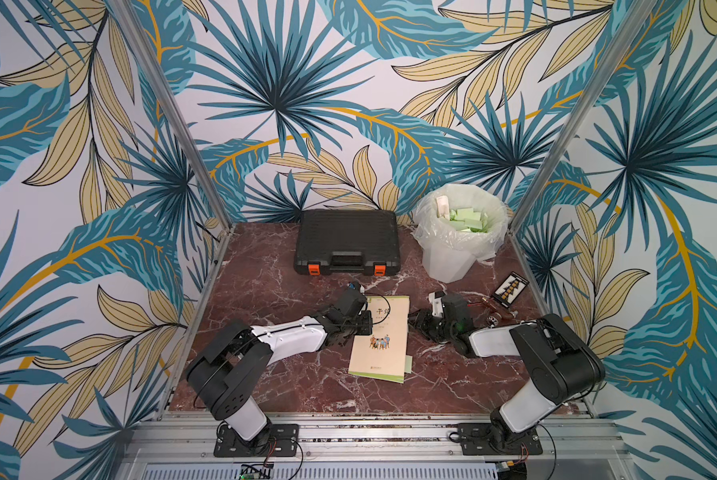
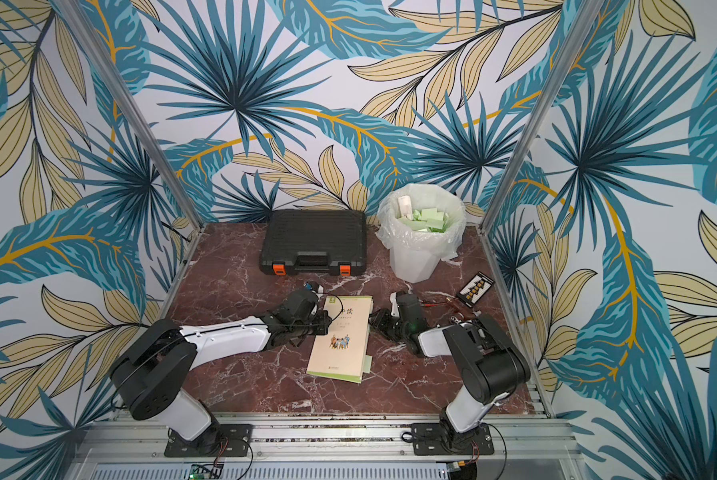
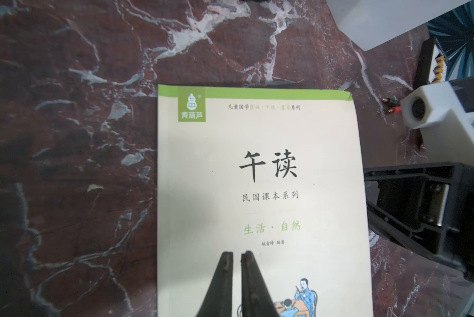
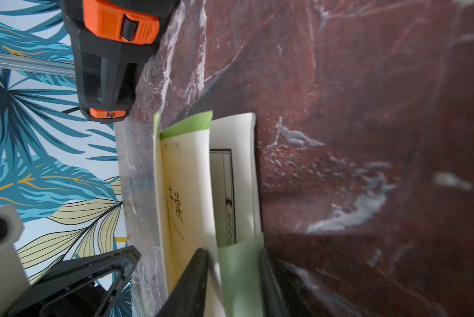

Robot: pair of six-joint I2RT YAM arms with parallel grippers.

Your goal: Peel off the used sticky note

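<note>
A cream book (image 1: 386,328) with green edges lies on the marble table, its cover lifted off the pages along the right side. My left gripper is shut over the cover, nothing showing between its fingers; whether it touches the book cannot be told. At the book's right edge, my right gripper stands open. Its fingers (image 4: 192,285) straddle a pale green sticky note (image 4: 242,272) that sticks out from the pages, with part of the cover edge at the near finger. A second green tab (image 1: 408,365) shows lower along the same edge.
A bin (image 1: 454,260) with a clear liner and green paper scraps stands at the back right. Behind the book rests a black case (image 1: 347,240). A phone-like card (image 1: 510,289) lies at the right. Bare table (image 1: 270,248) shows at the left.
</note>
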